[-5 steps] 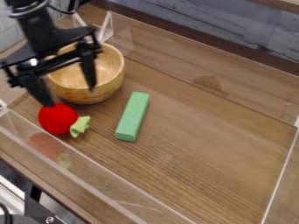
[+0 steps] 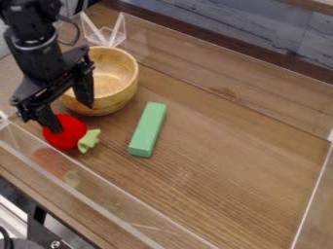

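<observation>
My black gripper (image 2: 50,89) stands open at the left, its fingers angled down just above and behind a red strawberry-like object (image 2: 61,130) with a green leafy top. A wooden bowl (image 2: 128,83) sits behind and right of the gripper, partly hidden by it. A green bar (image 2: 147,129) lies to the right of the red object.
The wooden table (image 2: 240,156) is clear across its right side. A dark wall or backboard (image 2: 247,24) runs along the back, and the table's edge shows at the lower left.
The arm has moved left and turned, bringing the gripper from over the bowl area toward the red object. The objects on the table look unmoved.
</observation>
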